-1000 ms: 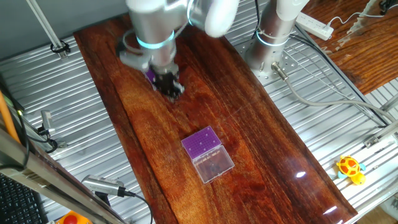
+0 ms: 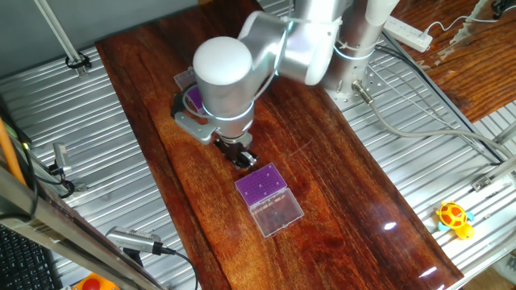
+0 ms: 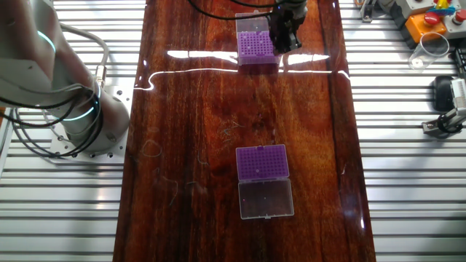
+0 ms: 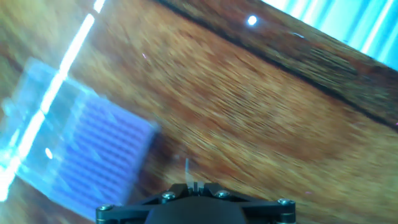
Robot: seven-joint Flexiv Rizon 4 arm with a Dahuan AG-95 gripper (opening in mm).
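Note:
My gripper hangs above the wooden table, just beyond the near purple rack, whose clear lid lies folded open. White dots show in several of its holes. In the wrist view the fingertips meet at the bottom edge, shut on a small translucent piece, perhaps a tube; blur hides its exact shape. The same near purple rack with its open clear lid lies to the left there. In exterior view 2 the gripper overlaps the right side of this far rack.
Bare dark wood separates the two racks. The robot's base stands at the table's side. A toy turtle and a small camera sit off the board on the metal slats.
The arm has come from beside the far rack toward the near rack, moving right and down in exterior view 1. The near rack and its lid have stayed in place.

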